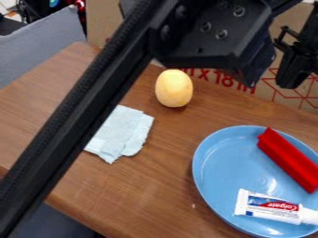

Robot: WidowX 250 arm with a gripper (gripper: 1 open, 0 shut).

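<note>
My gripper (293, 58) is raised at the upper right, in front of the cardboard and partly cut off by the frame; whether it is open or shut is hard to make out. Below it lies a blue plate (224, 167) holding a red bar-shaped object (288, 160) and a Colgate toothpaste tube (276, 207). A yellow egg-shaped object (174, 88) stands on the wooden table (149, 195). A pale folded cloth (122, 130) lies to the left, partly hidden by the black arm.
A cardboard box (261, 85) stands along the back edge. A grey fabric surface (37, 51) lies beyond the table at upper left. Bare table lies between cloth and plate.
</note>
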